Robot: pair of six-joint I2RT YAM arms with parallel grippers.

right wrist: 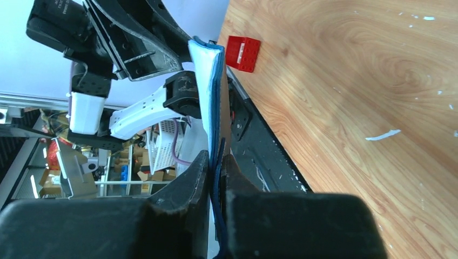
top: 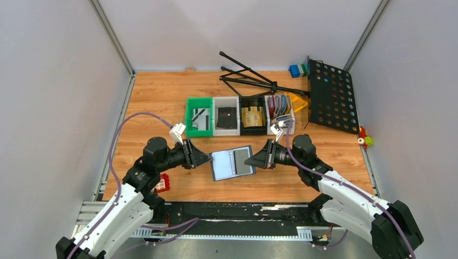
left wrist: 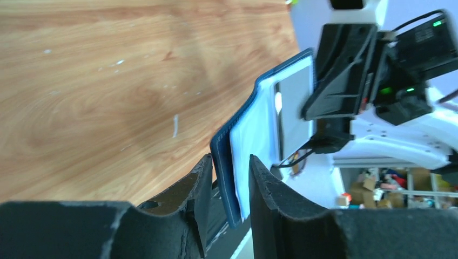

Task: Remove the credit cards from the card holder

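Observation:
The card holder (top: 232, 163) is held above the table between the grippers, pale blue inside with a grey panel, dark blue along its border. My right gripper (top: 247, 162) is shut on its right part; in the right wrist view the holder (right wrist: 211, 91) stands edge-on between the pressed fingers. My left gripper (top: 208, 159) is open at the holder's left edge; in the left wrist view that edge (left wrist: 243, 172) reaches toward the gap between its fingertips.
A row of green, white, black and white bins (top: 227, 129) stands behind. A black stand (top: 330, 97) lies back right, a red block (right wrist: 243, 54) near the left arm. The table's front middle is otherwise clear.

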